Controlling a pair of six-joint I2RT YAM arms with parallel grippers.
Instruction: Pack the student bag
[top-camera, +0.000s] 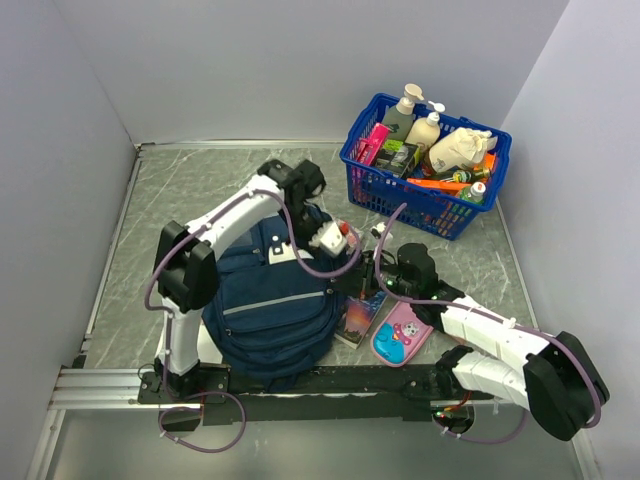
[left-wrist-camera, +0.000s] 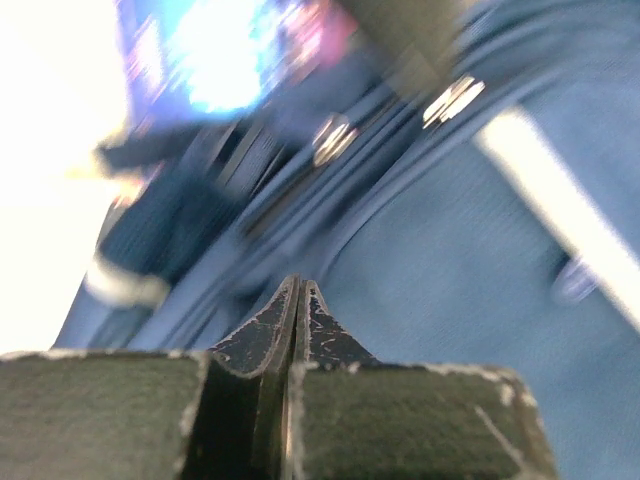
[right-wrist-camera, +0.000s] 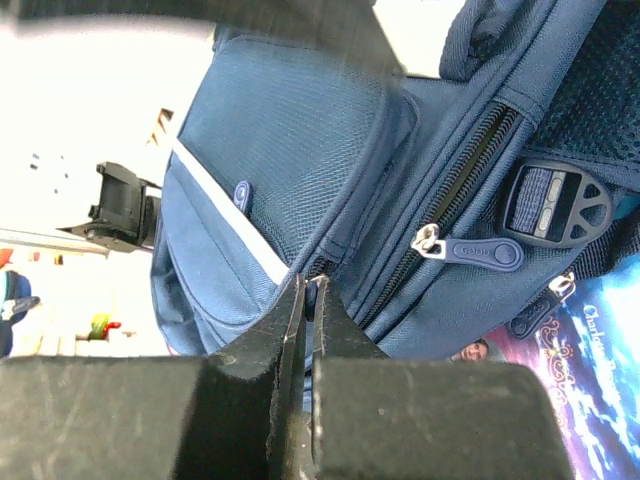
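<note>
The navy backpack (top-camera: 270, 335) lies on the grey floor at the left. Shut with bare fingertips, my left gripper stands over the bag's front pocket; the pocket edge lies outside its fingers. In the right wrist view my right gripper is shut at the end of the front pocket's zip, on its pull, which the fingertips mostly hide. A second zip pull (right-wrist-camera: 482, 253) hangs free beside it. A colourful book (top-camera: 357, 322) and a pink pencil case (top-camera: 401, 333) lie right of the bag.
A blue basket (top-camera: 405, 200) packed with bottles and boxes stands at the back right. Both arms reach close together over the bag's right side. Bare floor (top-camera: 180, 180) is free at the back left.
</note>
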